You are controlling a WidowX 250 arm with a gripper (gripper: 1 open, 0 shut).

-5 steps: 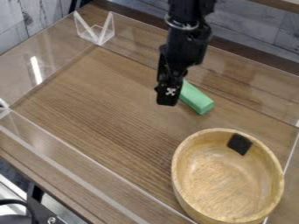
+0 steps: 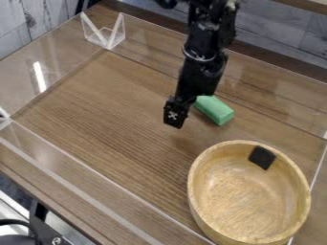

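Note:
The black gripper [image 2: 186,105] hangs from the arm at top centre, low over the wooden table, its fingers open. Just right of it lies a green block [image 2: 215,109], partly behind the arm. A beige round bin [image 2: 248,231] stands at the lower right, with a black piece [image 2: 262,156] at its upper right rim.
A clear plastic V-shaped stand [image 2: 107,31] is at the top left. The left and middle of the table [image 2: 96,124] are clear. Black cables lie beyond the table's lower left edge.
The gripper has moved down and slightly left, beside the green block. The block appears unmoved.

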